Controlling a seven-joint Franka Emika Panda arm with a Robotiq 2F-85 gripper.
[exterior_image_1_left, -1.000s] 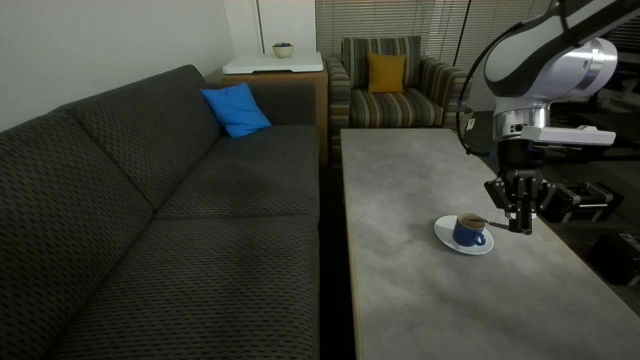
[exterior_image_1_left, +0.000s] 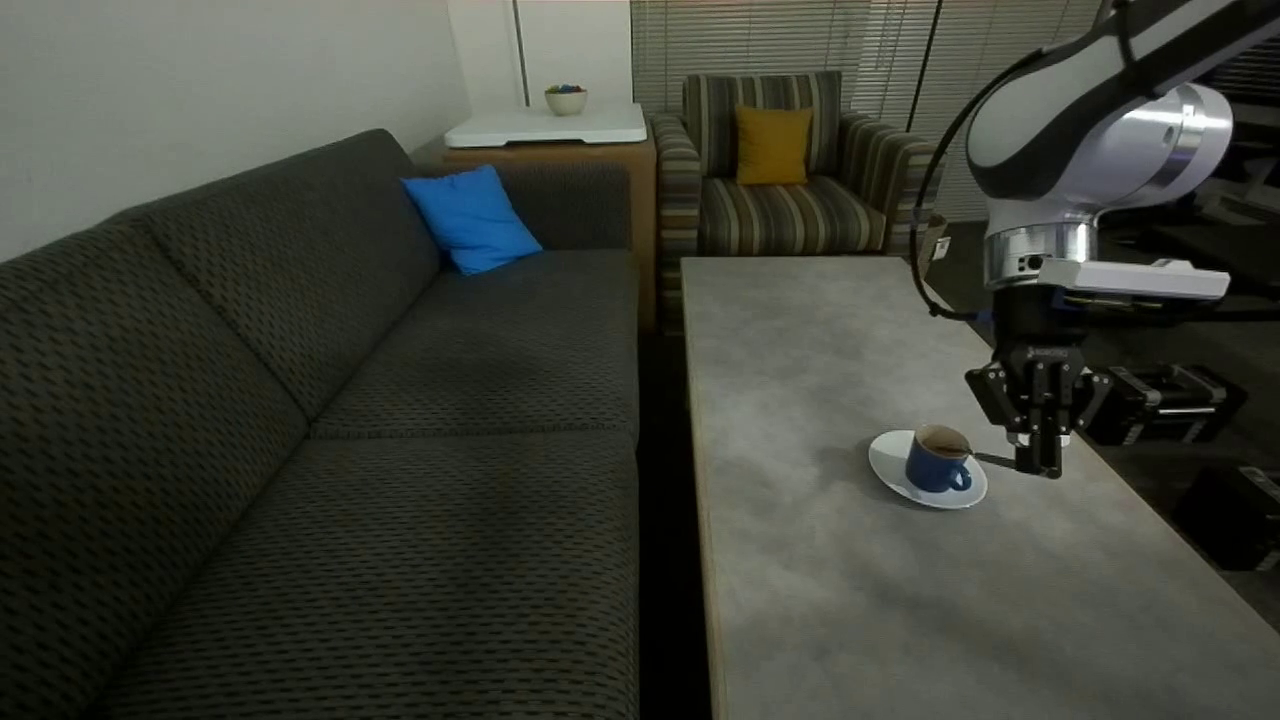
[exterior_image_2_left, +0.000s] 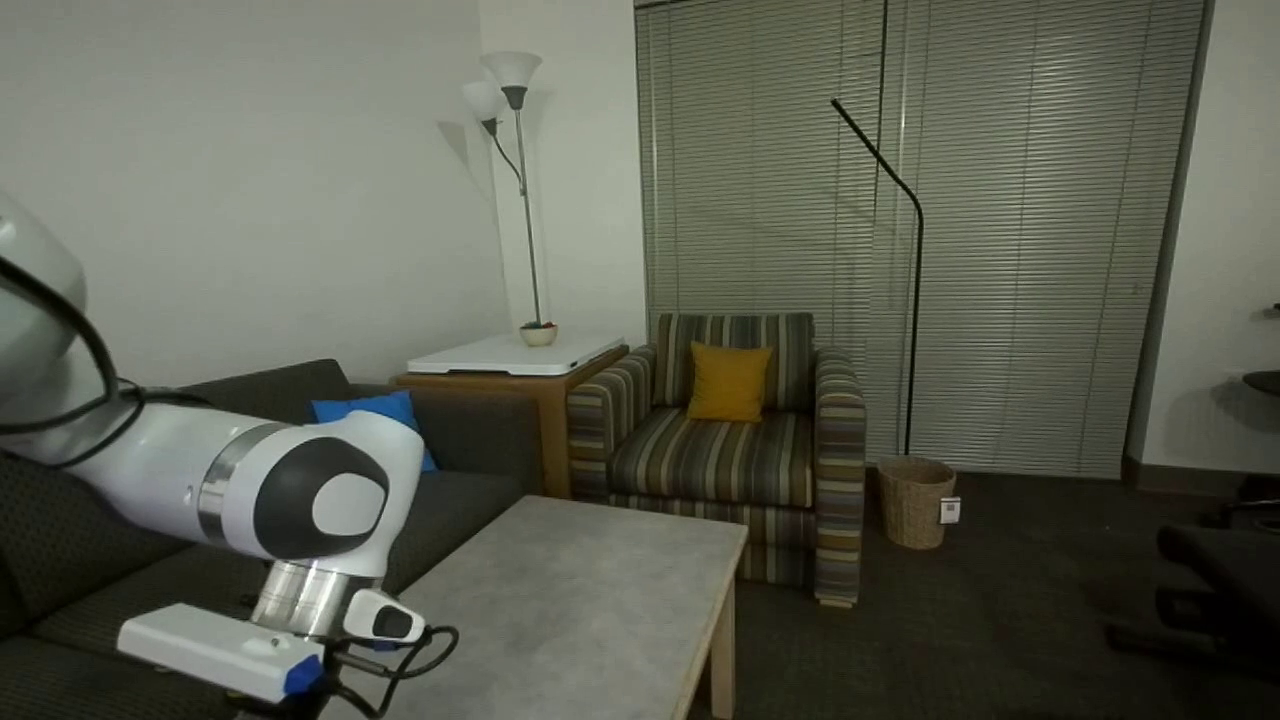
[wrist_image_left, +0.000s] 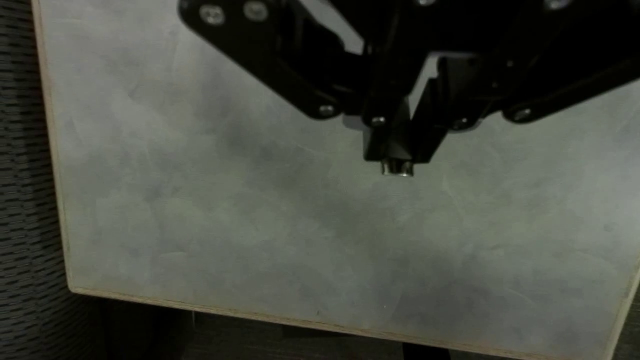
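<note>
My gripper (exterior_image_1_left: 1041, 470) is shut on a thin dark spoon-like utensil (exterior_image_1_left: 998, 460), which extends left towards a blue mug (exterior_image_1_left: 930, 466). The utensil's far end overlaps the mug's mouth; its exact depth there is hard to tell. Upright on a white saucer (exterior_image_1_left: 890, 463), the mug has its handle turned to the right. In the wrist view, a short metallic end of the utensil (wrist_image_left: 397, 168) sticks out beyond the closed fingertips of my gripper. Neither mug nor saucer appears in that view.
The grey table (exterior_image_1_left: 816, 576) is mostly bare around the saucer. Behind the gripper, a white object (exterior_image_1_left: 1059, 440) shows only in part. A dark sofa (exterior_image_1_left: 480, 516) runs along the left side, and a striped armchair (exterior_image_1_left: 780, 216) stands past the table's far end.
My gripper has come down slightly and shifted a touch left. The utensil's far end sits lower against the mug's mouth. Mug and saucer have stayed in place.
</note>
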